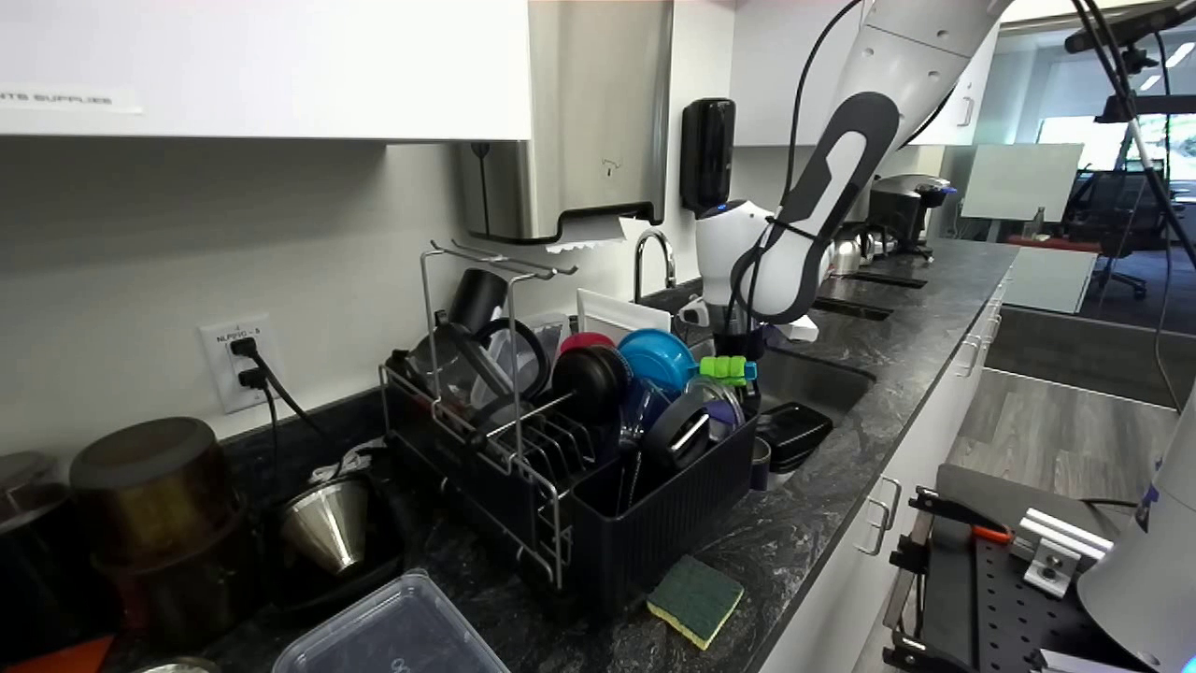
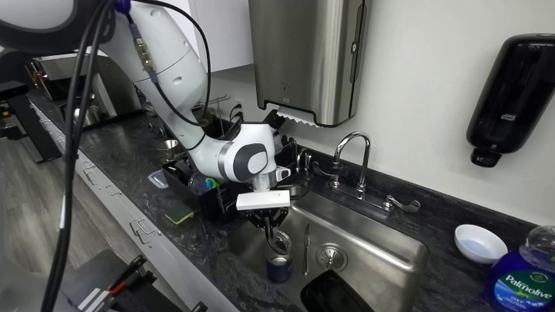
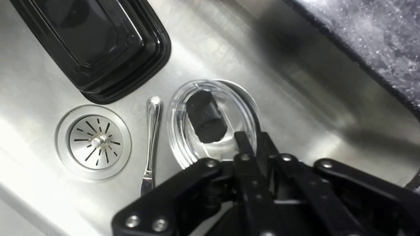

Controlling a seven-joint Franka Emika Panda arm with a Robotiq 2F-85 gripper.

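Observation:
A clear round lid with a black slider (image 3: 206, 116) is pinched at its rim by my gripper, whose two dark fingers are shut on it. In exterior view 2 the lid (image 2: 281, 242) hangs tilted from the gripper (image 2: 270, 231), over a dark blue tumbler (image 2: 279, 271) standing in the sink. From above, the lid covers most of the tumbler, leaving only part of its metal rim (image 3: 244, 94) showing. Whether lid and tumbler touch I cannot tell. Exterior view 1 hides the fingers behind the dish rack.
A knife (image 3: 152, 129) lies in the sink (image 2: 374, 236) between the tumbler and the drain (image 3: 94, 139). Nearby is a black container (image 3: 98, 43). The full dish rack (image 1: 673, 494) stands left of the sink, with a sponge (image 1: 696, 600) in front. The faucet (image 2: 362, 156) rises behind.

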